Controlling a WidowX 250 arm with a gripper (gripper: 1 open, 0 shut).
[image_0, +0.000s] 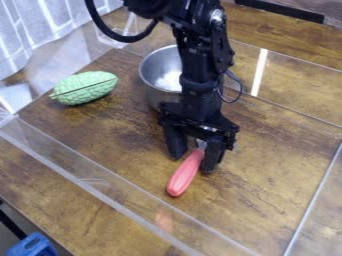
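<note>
My black gripper (197, 140) is low over the wooden table at the centre, its fingers around the upper end of a red elongated object (185, 177), like a sausage or carrot, which lies on the table pointing toward the front. Whether the fingers close on it is hard to see, as the dark gripper hides that end.
A metal bowl (159, 67) stands behind the arm. A green bumpy, elongated toy (84, 88), like a bitter melon, lies at the left. Clear panels edge the work area, and a blue object (32, 247) is at the bottom left corner. The right of the table (274, 150) is clear.
</note>
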